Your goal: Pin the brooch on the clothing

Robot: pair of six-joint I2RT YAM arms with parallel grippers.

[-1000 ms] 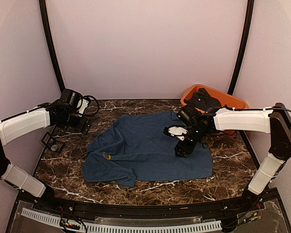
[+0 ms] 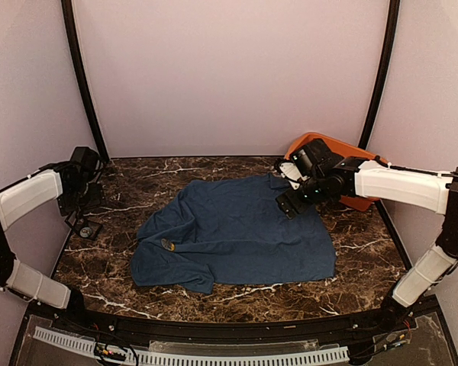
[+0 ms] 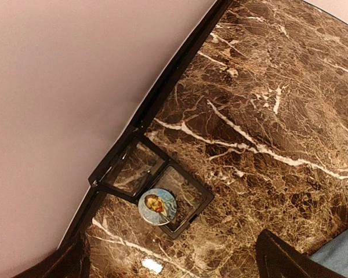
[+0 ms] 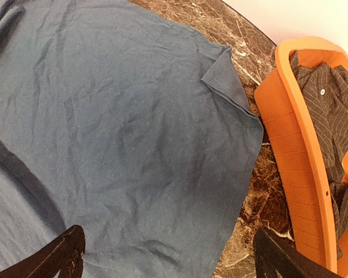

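Blue clothing (image 2: 244, 217) lies spread on the marble table, its left part rumpled. On that left part rests a small yellowish and dark round piece (image 2: 168, 245), seemingly a brooch. A round brooch with a bearded portrait (image 3: 156, 207) sits on the edge of an open black case (image 3: 192, 219) at the table's left side. My left gripper is open above the table near this case, nothing between its fingers. Over the clothing's right part, my right gripper stands open and empty. The far right corner of the cloth (image 4: 227, 81) is folded over.
An orange bin (image 4: 293, 113) holding dark striped fabric (image 4: 325, 110) stands at the back right, close to the right gripper. A side wall (image 3: 64, 87) rises beside the case. Bare marble (image 2: 145, 175) lies between the case and the clothing.
My left gripper has moved left, toward the wall side and over the case area. The right gripper has shifted back toward the bin. Clothing, the piece on it and the case have stayed put.
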